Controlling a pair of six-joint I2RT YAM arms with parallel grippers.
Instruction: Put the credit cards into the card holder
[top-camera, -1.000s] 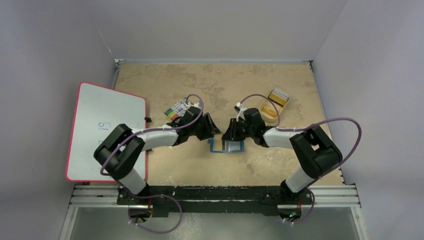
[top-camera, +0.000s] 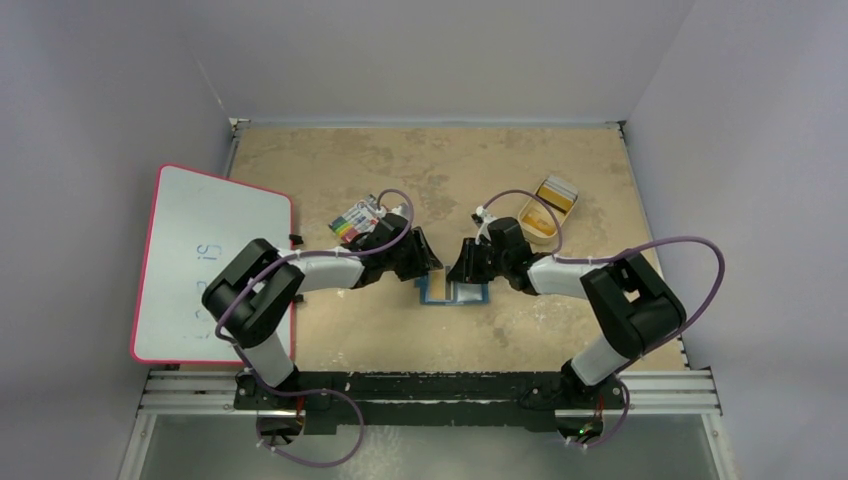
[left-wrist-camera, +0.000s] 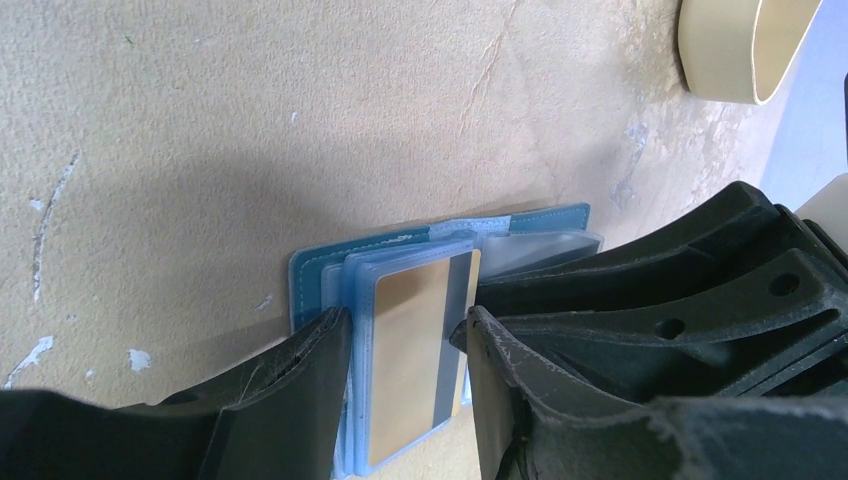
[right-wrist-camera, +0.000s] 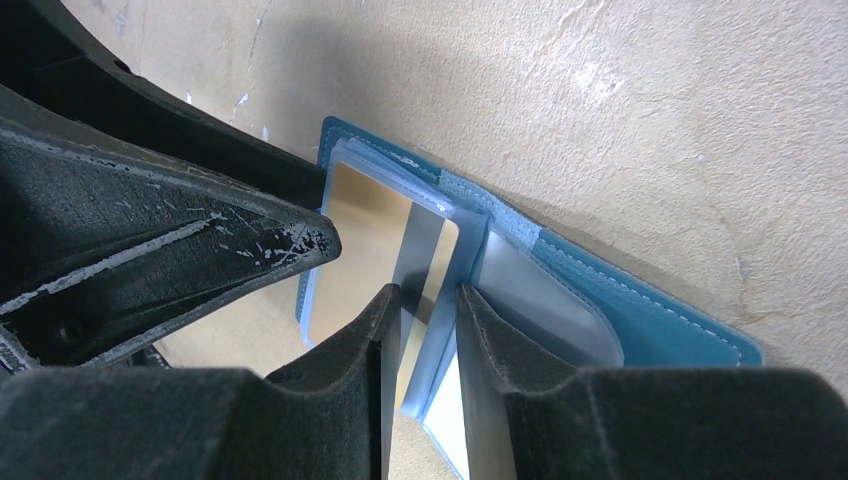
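The blue card holder (top-camera: 454, 301) lies opened out on the table, under and between the two grippers. A beige card with a dark stripe (left-wrist-camera: 412, 345) sits in its left clear pocket, covered by the film over most of its face. My left gripper is open over this pocket, one finger at each side of the card. My right gripper is partly open, its fingertips apart at the card's right edge near the holder's fold. Its left finger (right-wrist-camera: 375, 330) overlaps the card in that view; contact is unclear. The right clear pocket (right-wrist-camera: 545, 305) shows no card.
A beige container (top-camera: 545, 222) with cards in it stands at the back right. Beyond the left gripper lies a colour chart (top-camera: 356, 221). A whiteboard (top-camera: 210, 270) covers the left side. Table in front of the holder is clear.
The left arm has shifted slightly to the right, and its gripper sits a touch further right over the holder. The right gripper has moved very slightly. The holder stays in place.
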